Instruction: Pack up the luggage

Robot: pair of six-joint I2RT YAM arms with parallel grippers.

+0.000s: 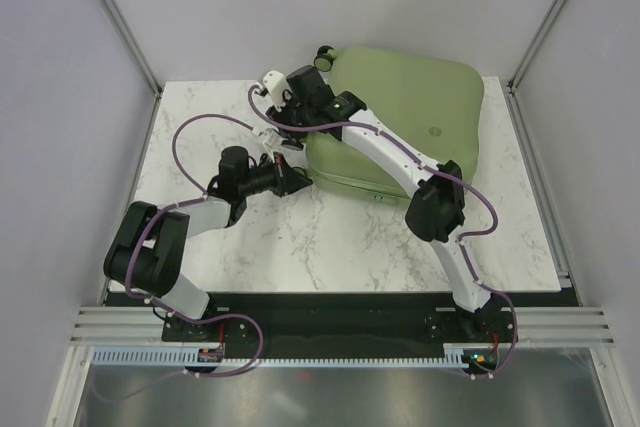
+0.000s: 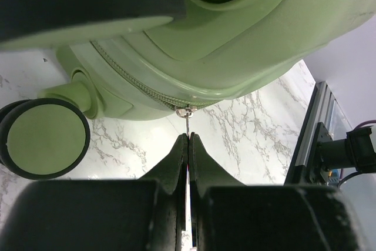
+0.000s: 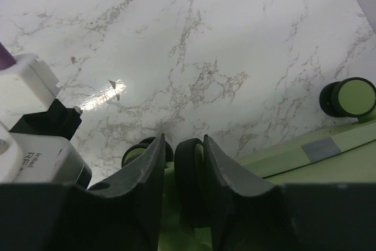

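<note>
A large green suitcase (image 1: 400, 97) lies on the marble table. My left gripper is shut at its zipper, with the metal zipper pull (image 2: 184, 112) hanging right at its fingertips; I cannot tell whether the tab is between them. My right gripper is over the suitcase's left end, partly open, with one of the case's black-rimmed wheels between its fingers. Black-rimmed green wheels (image 2: 46, 137) (image 3: 352, 97) stick out from the case.
Bare marble (image 1: 240, 257) lies to the left and in front of the suitcase. Grey walls (image 1: 80, 147) surround the table. The right arm reaches across the top of the case, close to the left arm.
</note>
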